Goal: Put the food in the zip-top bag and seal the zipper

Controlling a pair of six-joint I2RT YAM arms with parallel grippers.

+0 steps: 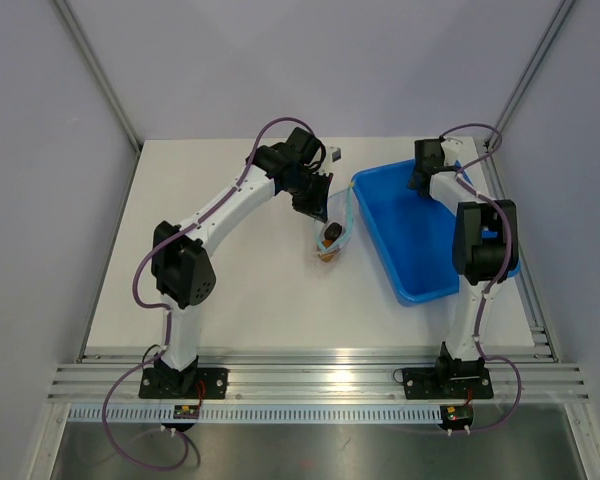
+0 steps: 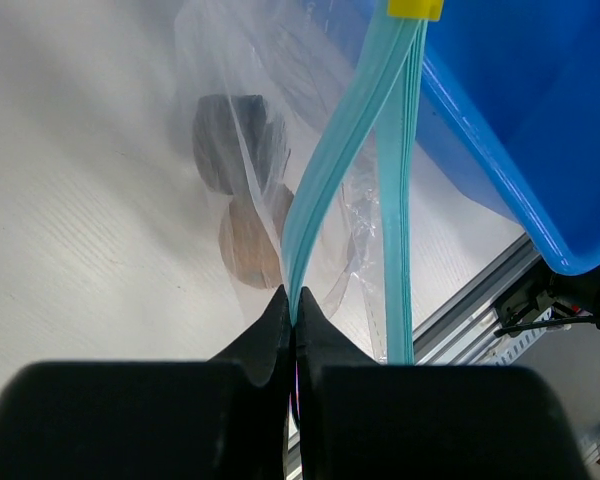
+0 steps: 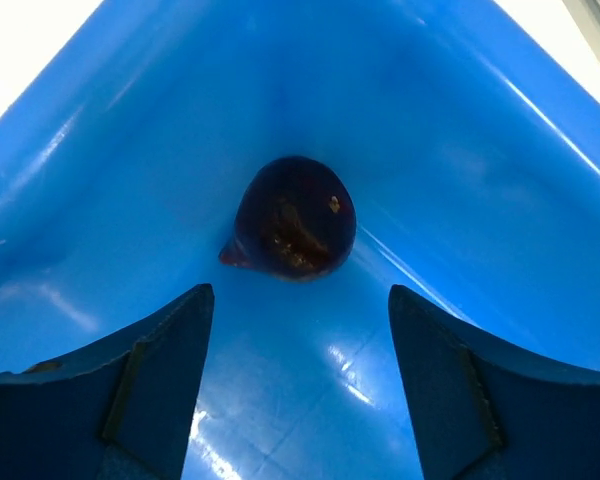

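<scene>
A clear zip top bag (image 2: 330, 190) with a teal zipper edge hangs from my left gripper, which is shut on that edge; its mouth gapes. Inside the bag show a dark piece of food (image 2: 225, 145) and a brown one (image 2: 248, 240). In the right wrist view a dark, rounded food piece (image 3: 295, 220) with a small pointed tip lies in a corner of the blue bin (image 3: 110, 170). My right gripper is above the bin, its fingers parted to either side below this piece, nothing between them.
The blue bin (image 1: 405, 297) fills the table's right side, and the right arm reaches over it. A yellow slider (image 2: 415, 8) sits on the bag's zipper. White table (image 1: 230, 300) lies clear at the left and front.
</scene>
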